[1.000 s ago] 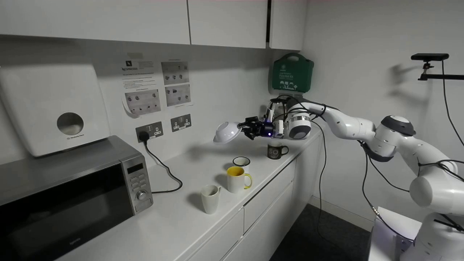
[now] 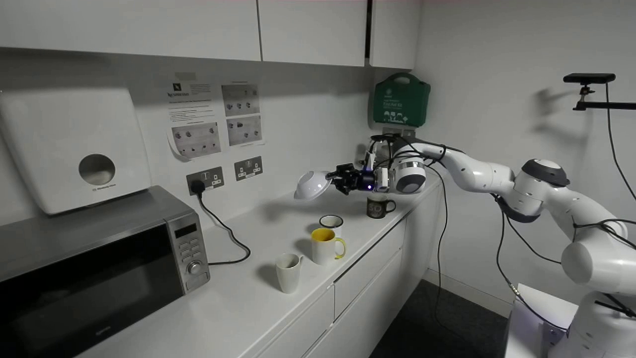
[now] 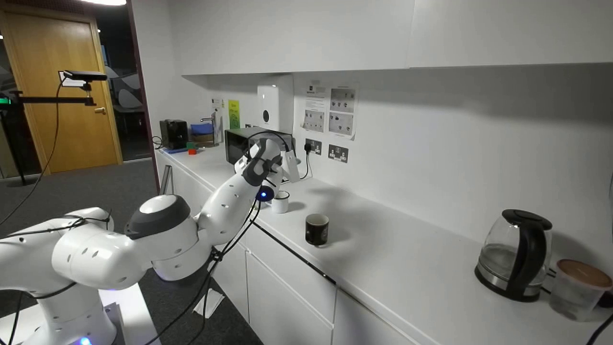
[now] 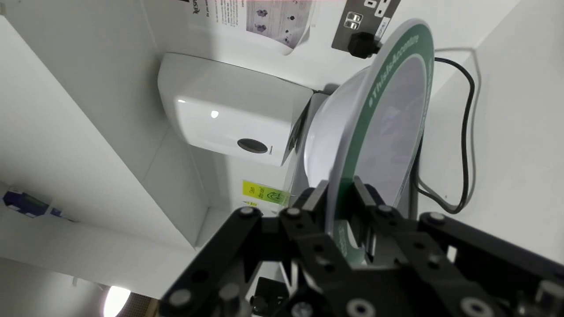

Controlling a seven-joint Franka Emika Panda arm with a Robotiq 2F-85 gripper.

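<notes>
A white bowl (image 2: 312,185) with a green band and white lettering inside its rim hangs in the air above the counter, turned steeply on its side. My gripper (image 2: 334,178) is shut on the rim. In the wrist view the bowl (image 4: 399,100) rises between the gripper's (image 4: 342,203) two black fingers, one on each side of the rim. The bowl touches nothing else. In the second exterior view the arm hides both bowl and fingers.
Below stand a white mug (image 2: 288,274), a yellow-lined mug (image 2: 322,249), a black-rimmed white mug (image 2: 331,222) and a dark mug (image 2: 376,207). A microwave (image 2: 107,250) sits left. A kettle (image 3: 511,258) and a lidded tub (image 3: 577,290) are far right; counter before them is clear.
The bowl has tilted slightly, still held at its rim. The arm is otherwise nearly still, and the mugs have not moved.
</notes>
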